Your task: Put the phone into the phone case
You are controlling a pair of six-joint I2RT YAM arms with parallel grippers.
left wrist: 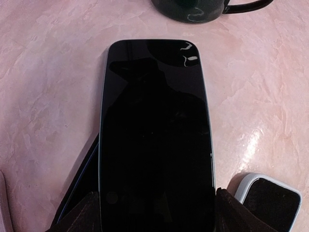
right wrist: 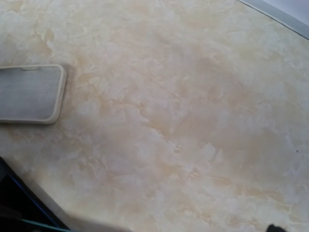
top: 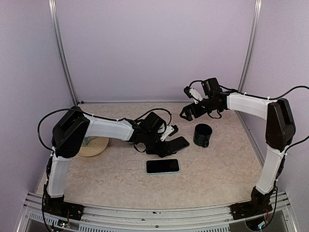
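A black phone (left wrist: 157, 121) lies flat between the fingers of my left gripper, which is shut on its sides. In the top view, this phone (top: 179, 144) sticks out to the right of the left gripper. A grey phone case (right wrist: 29, 94) with a pale raised rim shows empty at the left of the right wrist view. From above, the left arm mostly hides that case. My right gripper (top: 187, 113) stands open at the back right, with nothing between its fingers; only one dark tip shows in its own wrist view.
Under the held phone shows a dark flat item (left wrist: 77, 186) with a blue edge. In front lies another black-faced phone-like item (top: 162, 166) with a pale edge. A dark mug (top: 203, 135) stands to the right. A round wooden board (top: 94, 147) lies left. The front right is clear.
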